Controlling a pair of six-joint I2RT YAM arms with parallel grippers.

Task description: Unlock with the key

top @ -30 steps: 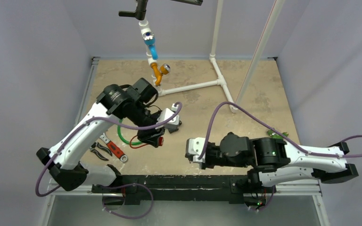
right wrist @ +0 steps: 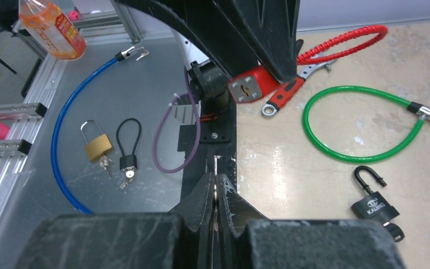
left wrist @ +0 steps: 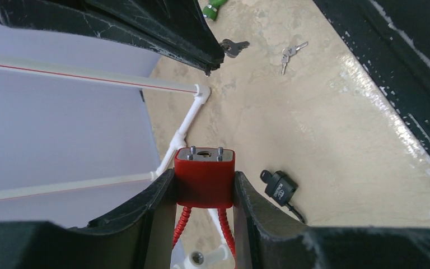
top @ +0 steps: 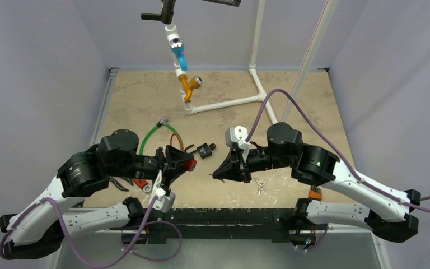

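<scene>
My left gripper is shut on the red lock body [left wrist: 204, 180], with its keyhole face and metal pins turned outward and its red cable trailing behind. My right gripper is shut on a key, whose thin blade [right wrist: 215, 164] sticks out past the fingertips. A second key [left wrist: 236, 48] dangles beside those fingers in the left wrist view. From above, the right gripper's tips face the lock [top: 190, 165] across a short gap, so key and lock are apart. The key's head is hidden between the fingers.
A black padlock [top: 204, 150], a green cable lock [right wrist: 344, 154] and an adjustable wrench [right wrist: 284, 96] lie on the table. Loose keys [top: 260, 186] rest below the right gripper. White pipes [top: 229, 104] stand farther back.
The left arm has swung left and turned, its lock now facing right. My right gripper, earlier lower and turned away, has risen and now points left with the key showing.
</scene>
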